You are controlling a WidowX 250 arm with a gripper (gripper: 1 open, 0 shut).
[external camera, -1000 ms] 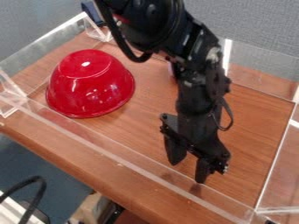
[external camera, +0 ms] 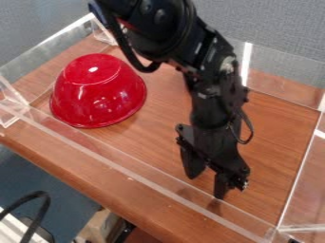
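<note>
The black robot arm reaches down from the top of the view to the wooden tabletop. Its gripper points down, low over the wood near the front middle, inside a clear-walled enclosure. Whether the fingers are open or shut, and whether anything is between them, is hard to tell in the dark shape. A glossy red bowl, apparently upside down, lies at the left, apart from the gripper.
Clear plastic walls run along the front, left, back and right of the table. The wood right of the arm is bare. Cables and light objects sit below the front edge at the lower left.
The upper arm has shifted very slightly; the gripper stays in about the same place, and the red bowl has not moved.
</note>
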